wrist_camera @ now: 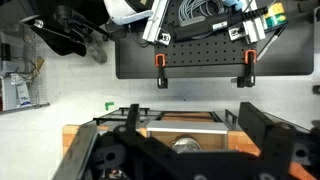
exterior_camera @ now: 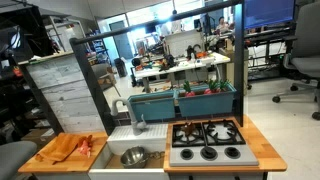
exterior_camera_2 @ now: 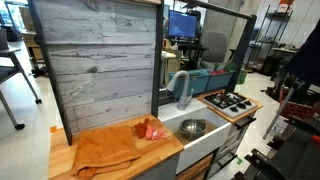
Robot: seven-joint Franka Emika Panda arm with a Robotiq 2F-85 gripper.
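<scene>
In the wrist view my gripper is open, its dark fingers spread wide with nothing held between them. Below it, between the fingers, part of a round metal thing (wrist_camera: 187, 145) shows beside wood edging. A metal bowl (exterior_camera: 134, 156) sits in the white sink of a toy kitchen. On the left counter lies an orange cloth (exterior_camera_2: 106, 149), with small pink and brown items (exterior_camera_2: 152, 131) close by. A stovetop (exterior_camera: 208, 142) fills the counter's right part. Whether any of the gripper shows in the exterior views is unclear.
A grey faucet (exterior_camera_2: 182, 88) rises behind the sink. Blue bins (exterior_camera: 206, 102) line the back, under a black frame. A white plank panel (exterior_camera_2: 108, 72) stands behind the cloth. A dark perforated platform (wrist_camera: 205, 50) with orange-black clamps is across from the kitchen, with floor between.
</scene>
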